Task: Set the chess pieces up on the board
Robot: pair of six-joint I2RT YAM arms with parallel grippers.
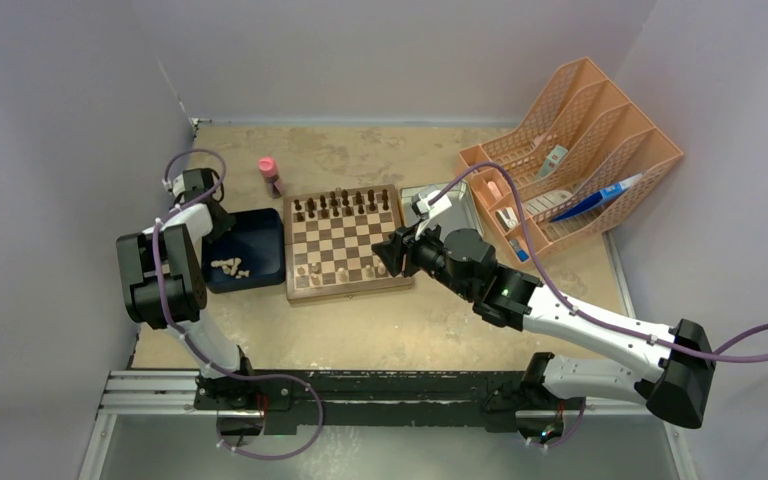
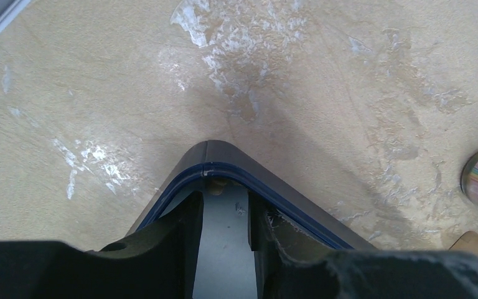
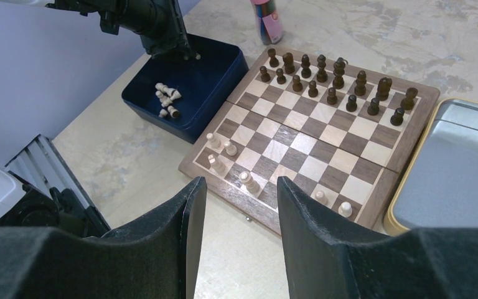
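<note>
The wooden chessboard has dark pieces in two rows along its far side. A few pale pieces stand scattered near its front edge. Left of it is the dark blue tray, with a cluster of pale pieces lying in it. My left gripper is inside the tray's far left corner, its fingers apart. Just beyond the fingertips, a pale piece lies against the corner, partly shaded. Over the board's right front part, my right gripper hangs open and empty.
A pink-capped bottle stands behind the tray and board. Right of the board lies a metal tray, partly under the right arm. An orange organizer fills the back right. Table space in front of the board is clear.
</note>
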